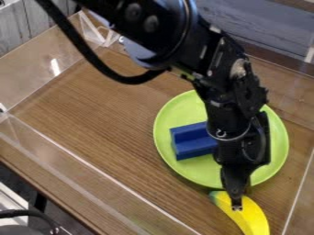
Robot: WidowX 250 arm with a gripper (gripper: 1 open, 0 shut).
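Observation:
My gripper (236, 190) points down at the front edge of a green plate (273, 138), over the green-tipped end of a yellow banana (251, 220) that lies on the wooden table toward the front right. A blue block (190, 139) sits on the plate, partly hidden behind the arm. Whether anything is between the fingertips is too small to tell.
Bare wooden table (92, 115) fills the left, with clear panels along its edges. A grey wall stands at the back. A dark cable lies at the bottom left.

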